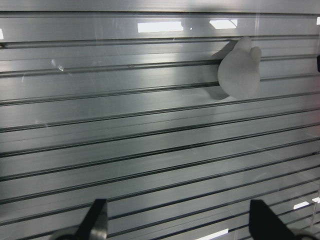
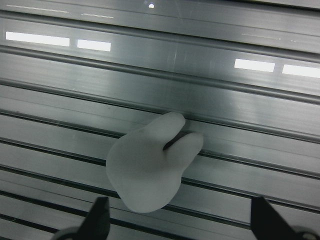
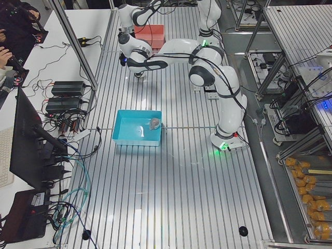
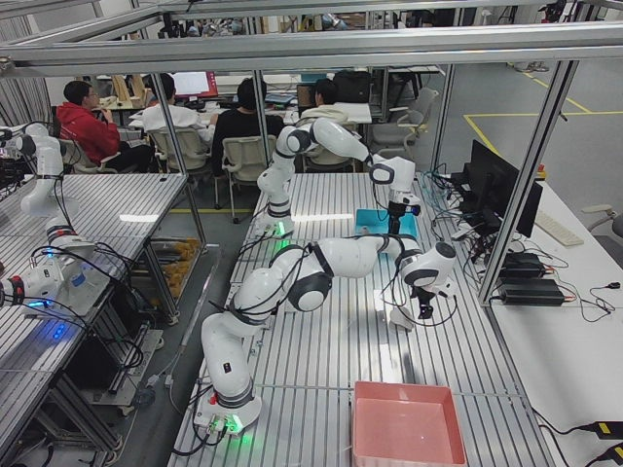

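A pale grey soft-looking object with two rounded prongs [image 2: 147,170] lies on the slatted table, low in the right wrist view and upper right in the left wrist view [image 1: 239,74]. My right gripper hangs open above it, nothing between its fingers. In the camera right view this gripper [image 4: 425,309] is just right of the object [image 4: 401,317]. My left gripper is open over bare slats; in the camera right view it [image 4: 394,222] hangs farther back, near the blue bin [image 4: 366,216].
The blue bin [image 3: 137,141] holds a small grey item [image 3: 154,123]. A red bin [image 4: 407,433] sits at the other end of the table. Monitors [image 3: 26,140], cables and power units line one side; frame posts [image 4: 516,224] stand at the edges.
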